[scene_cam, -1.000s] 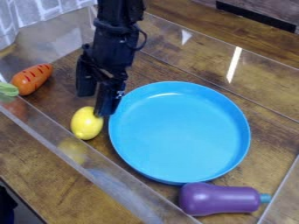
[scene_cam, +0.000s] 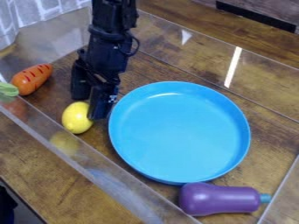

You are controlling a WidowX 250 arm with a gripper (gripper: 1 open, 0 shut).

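The black robot gripper [scene_cam: 93,98] is low at the left of the blue plate [scene_cam: 177,131], its fingers open and pointing down just behind a yellow lemon-like toy [scene_cam: 77,117]. The toy lies on the wooden surface left of the plate. Whether the fingertips touch it is hard to tell.
An orange carrot [scene_cam: 31,79] lies at the far left. A purple eggplant [scene_cam: 216,198] lies below the plate at the bottom right. Clear walls border the wooden area. The back right of the surface is free.
The yellow toy has shifted slightly left, away from the plate. The gripper has moved a little left as well.
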